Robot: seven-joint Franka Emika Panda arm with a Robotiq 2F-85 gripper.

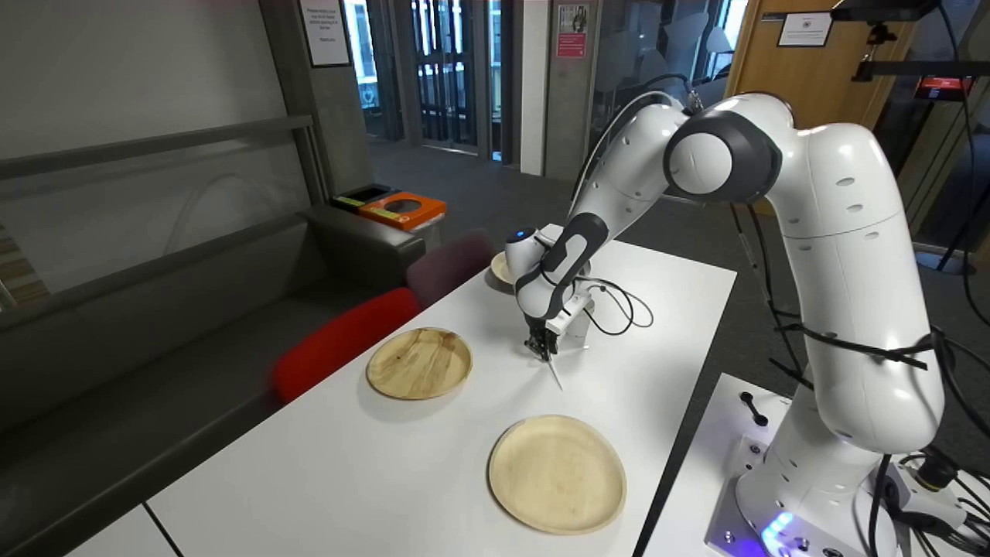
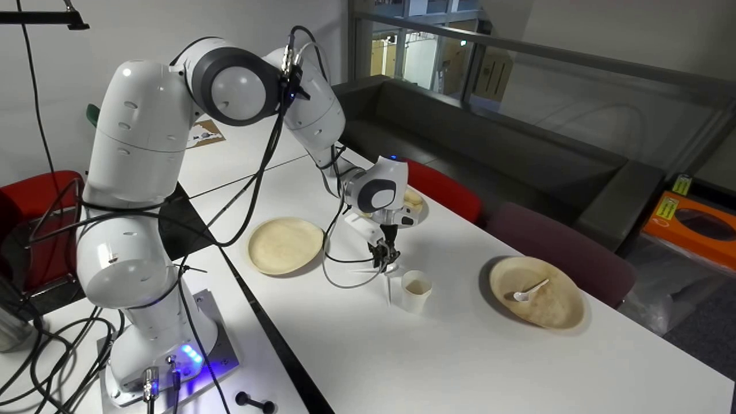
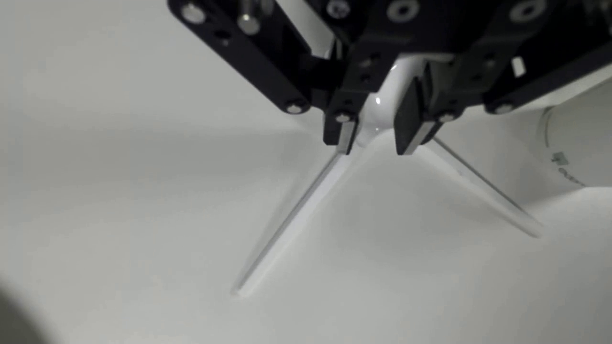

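Observation:
My gripper is low over the table with its fingers part open, a clear gap between the fingers. Glossy white plastic, apparently a spoon bowl, shows in and behind that gap; whether the pads touch it I cannot tell. One thin white handle (image 3: 292,220) runs down-left from beneath the left finger, another white handle (image 3: 487,186) down-right from beneath the right one. How each joins the bowl is hidden. A white paper cup (image 2: 416,292) stands upright close by. In exterior view 1 my gripper (image 1: 541,343) partly covers that area.
An empty pale plate (image 1: 557,474) lies near the table's front, a wooden plate (image 1: 419,363) by the red chair. The far plate (image 2: 569,293) holds a white spoon (image 2: 529,291). A cable (image 1: 631,316) loops from the arm near the cup. Much of the table is bare.

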